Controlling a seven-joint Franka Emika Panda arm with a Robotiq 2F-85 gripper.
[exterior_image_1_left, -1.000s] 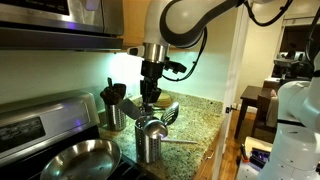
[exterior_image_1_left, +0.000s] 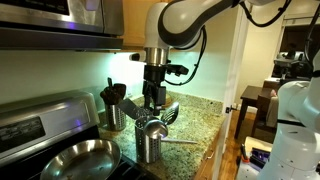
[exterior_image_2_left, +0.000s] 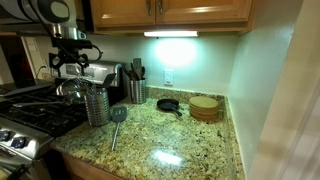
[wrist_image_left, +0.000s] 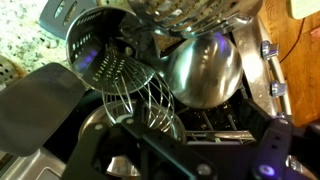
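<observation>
A perforated metal holder (exterior_image_1_left: 149, 149) beside the stove is packed with utensils. My gripper (exterior_image_1_left: 154, 101) hangs open just above them, pointing down. From the wrist, I see a shiny ladle (wrist_image_left: 207, 72) below the fingers, with a wire whisk (wrist_image_left: 135, 88) to its left. A broad grey turner (wrist_image_left: 38, 108) spreads further left, and a slotted spoon is at the top of the picture. In the second exterior view the holder (exterior_image_2_left: 97, 106) stands at the counter's left end, under my gripper (exterior_image_2_left: 72, 70). No utensil is seen held between the fingers.
A large pan (exterior_image_1_left: 80, 160) sits on the stove. Behind the holder is a second utensil crock (exterior_image_2_left: 137, 90). A grey spatula (exterior_image_2_left: 118, 117) lies on the counter, with a black pan (exterior_image_2_left: 168, 105) and stacked plates (exterior_image_2_left: 205, 107) further off. The counter's front middle (exterior_image_2_left: 160, 150) is clear.
My gripper has shifted and turned slightly above the holder. The utensils and the pan look unmoved.
</observation>
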